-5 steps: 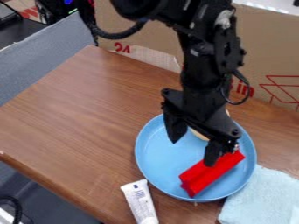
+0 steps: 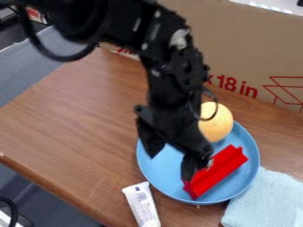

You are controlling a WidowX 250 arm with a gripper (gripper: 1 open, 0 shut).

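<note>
My black gripper (image 2: 175, 152) hangs open over the blue plate (image 2: 166, 179), its fingertips low beside a red block (image 2: 214, 173) lying on the plate's right side. A round yellow-orange object (image 2: 214, 122) sits at the plate's back, partly behind the arm. Whether the fingers touch the red block cannot be told.
A white tube (image 2: 141, 204) lies left of the plate at the front, and a pale blue cloth (image 2: 264, 204) lies at the right. The wooden table (image 2: 66, 124) is clear on the left. A cardboard box (image 2: 243, 49) stands behind.
The arm has shifted left from over the plate's right part, uncovering more of the yellow-orange object. The red block and the other objects look unmoved.
</note>
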